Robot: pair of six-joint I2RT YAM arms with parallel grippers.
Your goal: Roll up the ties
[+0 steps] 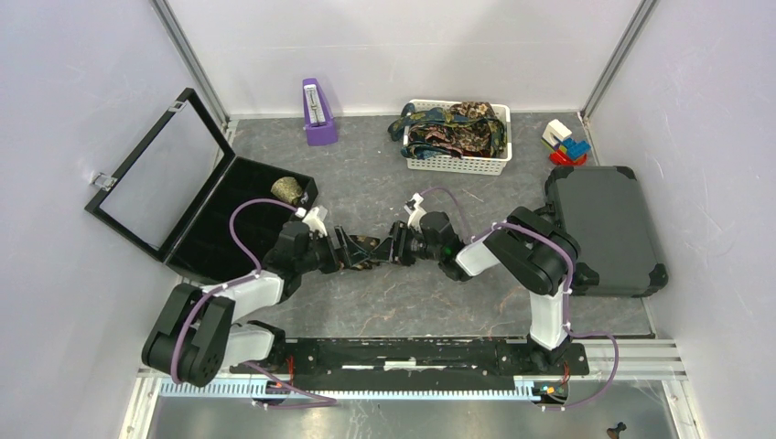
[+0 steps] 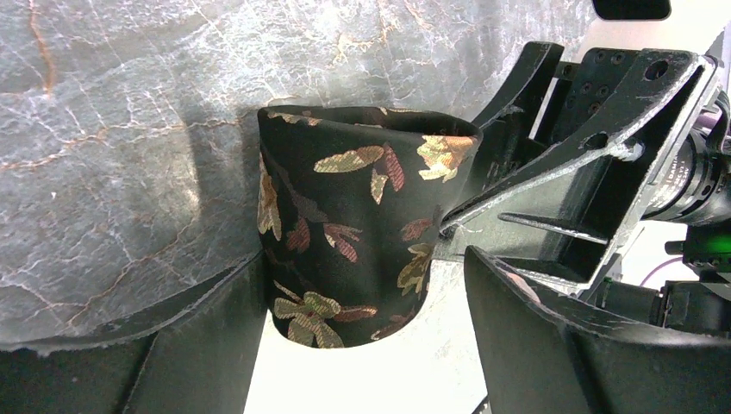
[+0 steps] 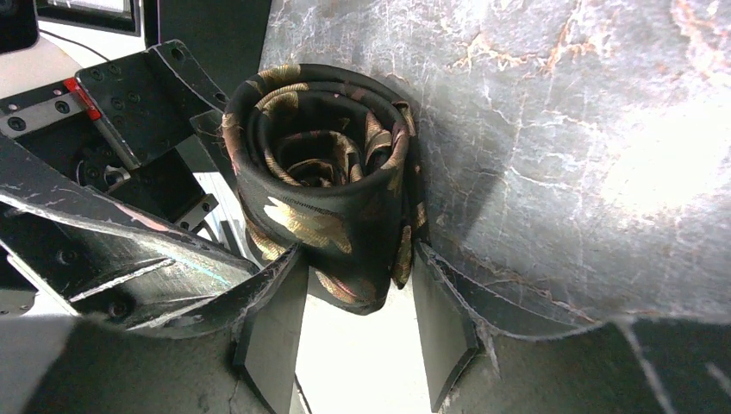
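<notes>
A dark tie with gold leaf pattern (image 1: 363,260) is rolled up between my two grippers at the middle of the table. My left gripper stands part open around the roll's near end, whose smooth outer wrap faces the left wrist view. My right gripper is shut on the roll, whose spiralled layers show in the right wrist view. In the top view the two grippers nearly meet over it.
An open black case (image 1: 188,256) with a gold roll (image 1: 286,189) is at left. A white basket of ties (image 1: 460,163), purple metronome (image 1: 320,130) and toy blocks (image 1: 567,154) stand at the back. A closed grey case (image 1: 604,229) is at right.
</notes>
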